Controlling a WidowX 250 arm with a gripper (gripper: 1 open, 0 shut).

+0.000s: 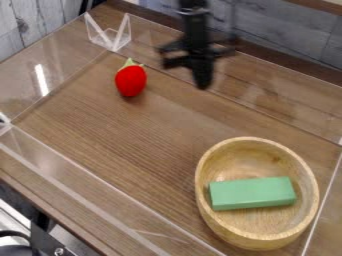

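My gripper hangs in the upper middle, blurred, its fingers close together and nothing visible between them. A red round object with a pale green top lies to its left, apart from it. At the lower right a round wooden bowl holds a green block.
The wooden table is otherwise clear across its middle and left. Thin white forms show at the upper left near the back edge, and a dark cable lies off the table at the bottom left.
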